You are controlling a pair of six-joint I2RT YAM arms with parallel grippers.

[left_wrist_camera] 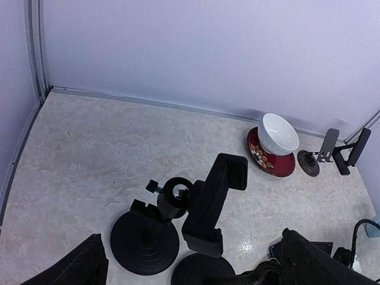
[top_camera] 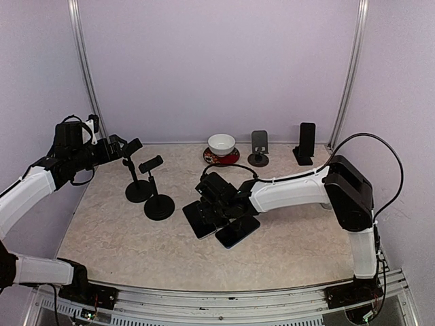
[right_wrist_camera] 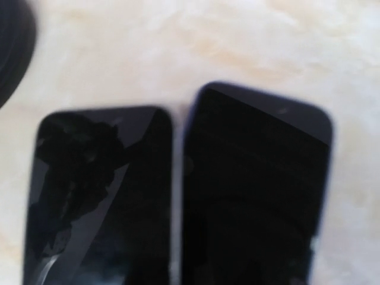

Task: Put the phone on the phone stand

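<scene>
Two dark phones lie side by side on the table. My right gripper is low over them; its fingers are hidden in both views, so its state cannot be told. My left gripper is open, raised beside two black stands with clamp heads. At the back stand a grey phone stand and a black one.
A white bowl on a red saucer is at the back centre. The front and left front of the table are clear. A cup at the right is mostly hidden by my right arm.
</scene>
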